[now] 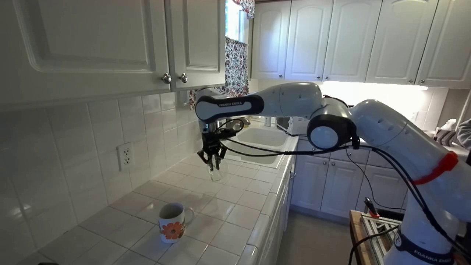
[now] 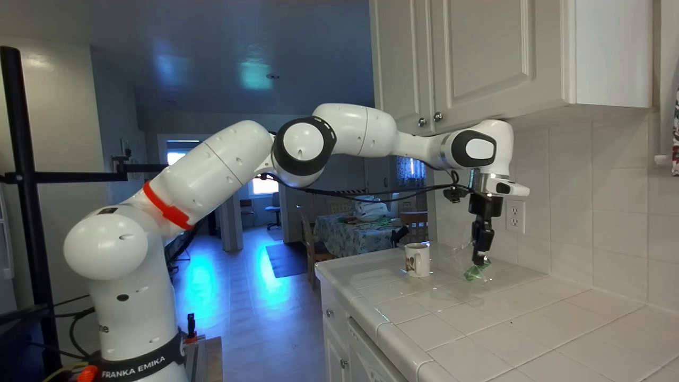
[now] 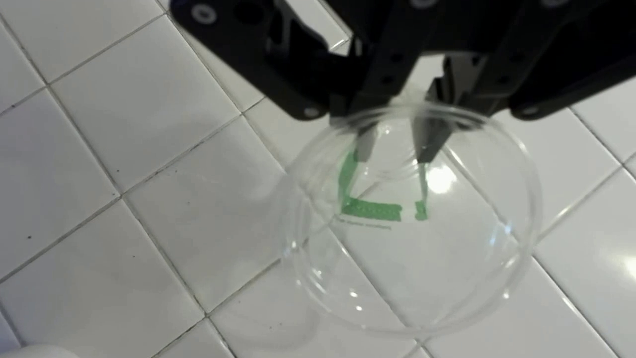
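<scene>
A clear plastic cup with green print [image 3: 372, 209] is held by my gripper, whose fingers stand a little apart with the cup at their tips. The wrist view shows its wide round rim turned toward the camera and the fingertips seen through the clear plastic. In exterior view 1 the cup [image 1: 215, 176] hangs from the gripper [image 1: 214, 167] just above the tiled counter. From the other side, the gripper [image 2: 479, 261] points down with the cup's green patch [image 2: 474, 271] below its tips. Reflections blur the cup's outline there.
A white mug with an orange flower [image 1: 172, 230] stands upright on the counter, well apart from the gripper. Behind the arm lies a white sink [image 1: 265, 137]. Overhead cabinets [image 2: 503, 57] hang close above the arm. Bare tiles [image 2: 534, 324] spread across much of the counter.
</scene>
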